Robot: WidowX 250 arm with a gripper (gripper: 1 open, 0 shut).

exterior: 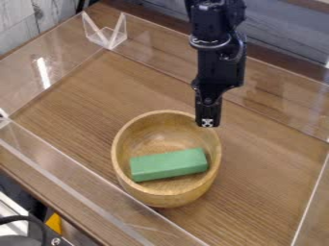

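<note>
A round wooden bowl (152,135) sits on the wooden table, holding a green rectangular block (168,164) that lies tilted in its lower part. My black gripper (209,113) hangs from the top of the view, just above and behind the bowl's right rim. Its tip is small and dark, so I cannot tell how far the fingers are apart; no object shows held in it.
Bare table (90,86) lies left of and behind the bowl, and to its right. A clear plastic piece (106,31) stands at the back left. Dark cabling shows at the lower left corner.
</note>
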